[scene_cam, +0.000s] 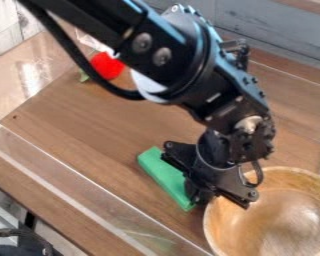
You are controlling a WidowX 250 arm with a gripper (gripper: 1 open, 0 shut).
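My gripper [210,180] is low over the right part of the wooden table, at the right end of a flat green block [163,170], partly hiding it. The fingers are shut; whether anything sits between them is hidden by the gripper body. A wooden bowl [270,228] lies just beside the gripper at the lower right.
A red object [107,66] with some green sits at the back left, partly behind my arm. A clear plastic edge runs along the front left. Bare table [76,125] lies left of the green block.
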